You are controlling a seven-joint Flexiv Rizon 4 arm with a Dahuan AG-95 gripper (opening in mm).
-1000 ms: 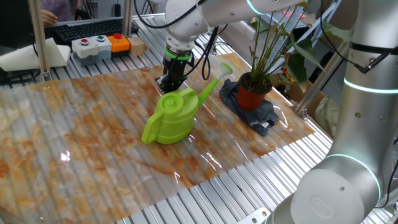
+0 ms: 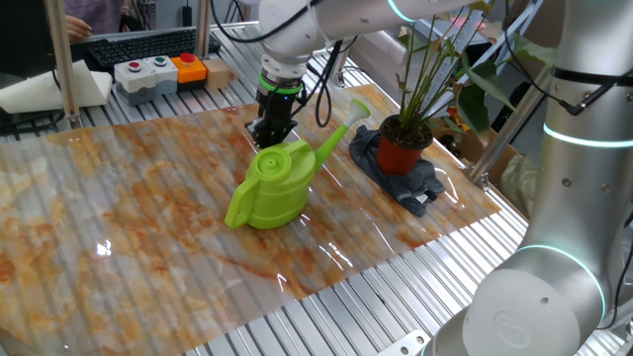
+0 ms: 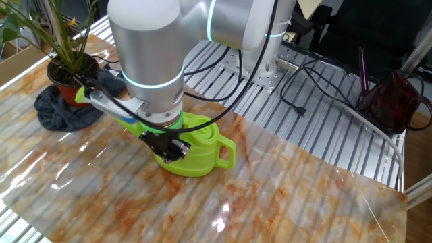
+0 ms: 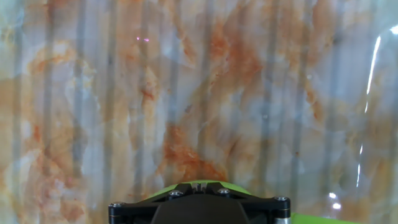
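A bright green watering can [image 2: 272, 193] stands upright on the marbled sheet, its spout toward the potted plant. Just behind its body in exterior view 1 is my black gripper [image 2: 262, 138], partly covered by the can. From the other side, in exterior view 2, the gripper [image 3: 177, 152] overlaps the front of the can [image 3: 192, 162]; whether they touch cannot be told. At the bottom of the wrist view the fingertips of the gripper meet, so it is shut, and nothing shows between them. A green edge [image 4: 239, 187] of the can peeks out behind it.
A potted plant [image 2: 401, 153] rests on a dark cloth [image 2: 415, 190] near the spout. Button boxes [image 2: 148, 81] stand at the back left. A dark red watering can [image 3: 395, 101] is off the sheet. The left of the sheet [image 2: 89, 218] is clear.
Over the last second the arm and gripper have shifted very slightly beside the green can. The can and the plant have stayed where they were.
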